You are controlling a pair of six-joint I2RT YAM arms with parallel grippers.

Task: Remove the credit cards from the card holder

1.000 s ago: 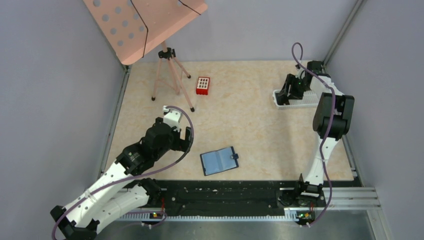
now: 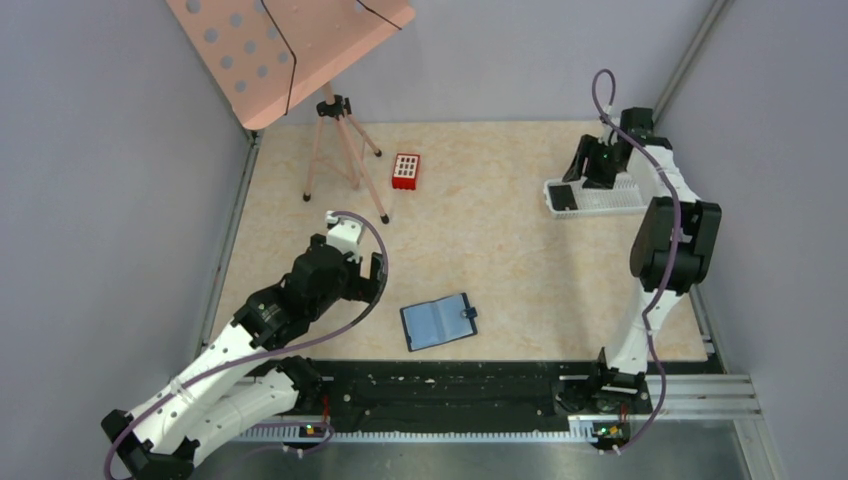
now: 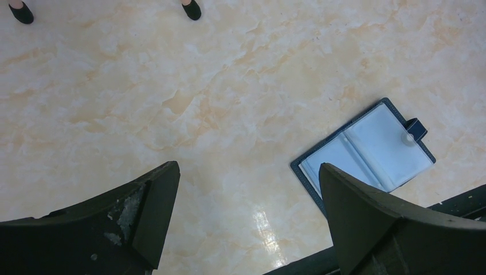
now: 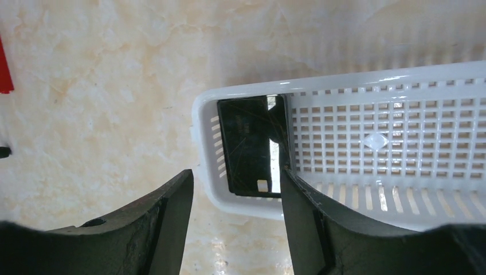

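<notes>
The dark-blue card holder (image 3: 362,153) lies spread open on the table near its front edge, with pale panels and a snap tab; no card stands out in it. In the left wrist view my left gripper is open and empty above the table, one finger overlapping the holder's near side. A flat, glossy black rectangle (image 4: 252,149) lies at the left end of the white slotted basket (image 4: 367,82); whether it is a card cannot be told. Over that end my right gripper hovers, fingers apart with nothing between them.
A red box with white spots (image 2: 406,171) sits at the back, left of centre. Left of it a tripod (image 2: 342,140) carries a large tilted pink panel (image 2: 290,50). Bare table spreads between holder and basket.
My right gripper has risen back from the black rectangle, which now shows uncovered in the basket, and its fingers have parted. The left arm and the card holder have not moved.
</notes>
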